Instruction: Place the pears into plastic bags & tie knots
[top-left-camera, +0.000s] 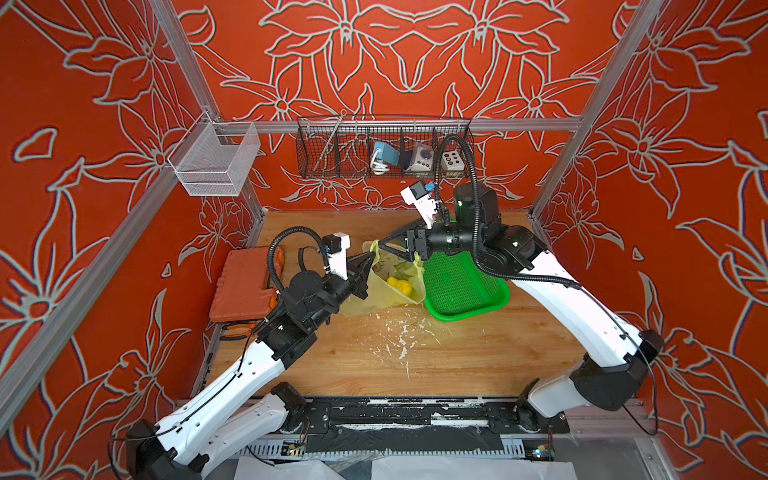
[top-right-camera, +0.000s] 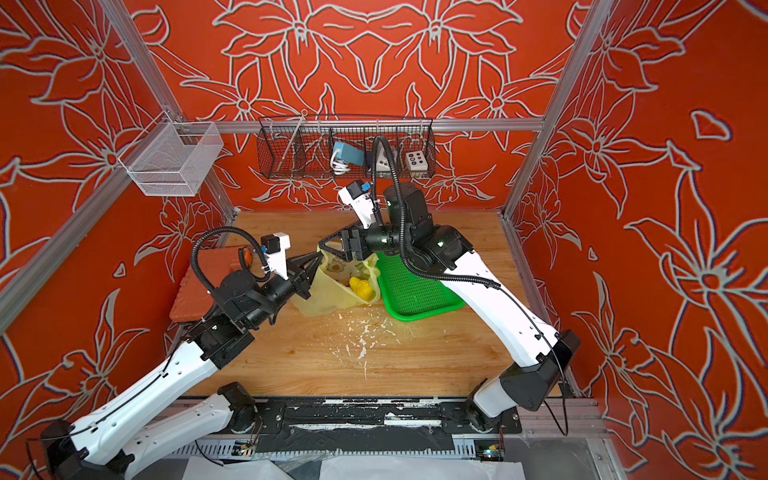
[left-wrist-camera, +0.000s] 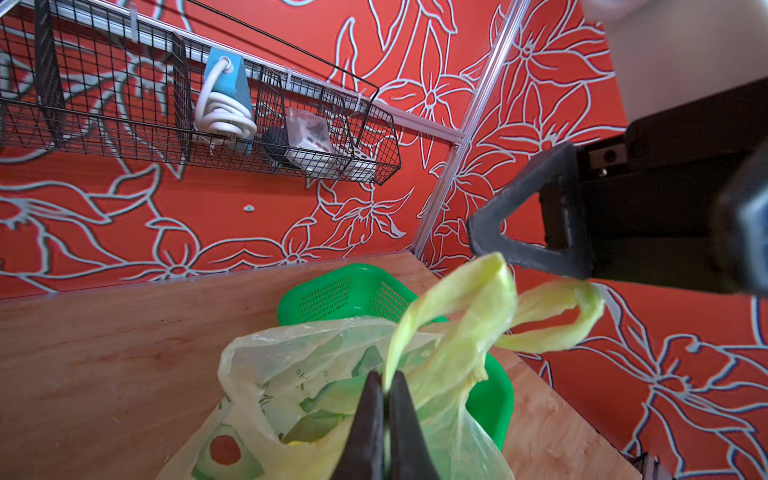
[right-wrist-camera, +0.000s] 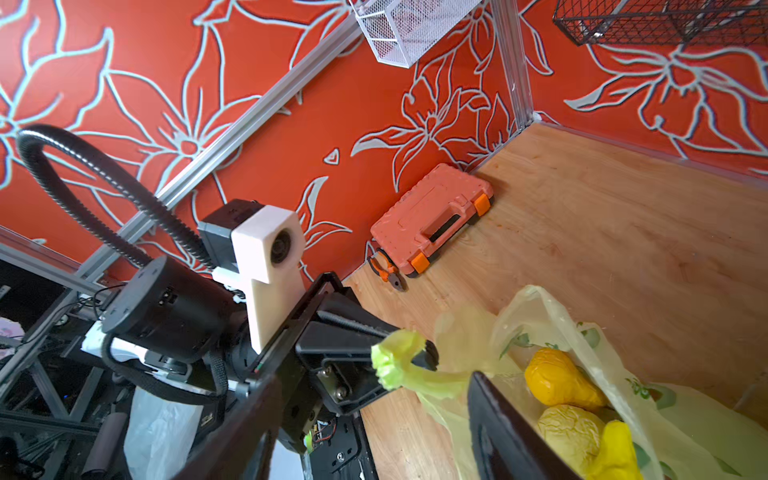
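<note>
A pale yellow-green plastic bag stands on the table with its mouth open. Yellow pears lie inside it, beside a paler round fruit. My left gripper is shut on one bag handle, whose loop rises above the fingertips. Over the bag's mouth my right gripper stands part open, close to the left one. In the right wrist view the handle strip shows between the spread fingers, not clamped.
The green basket sits empty just to the right of the bag. An orange toolbox and pliers lie at the left. A wire rack hangs on the back wall. The front of the table holds only white scuffs.
</note>
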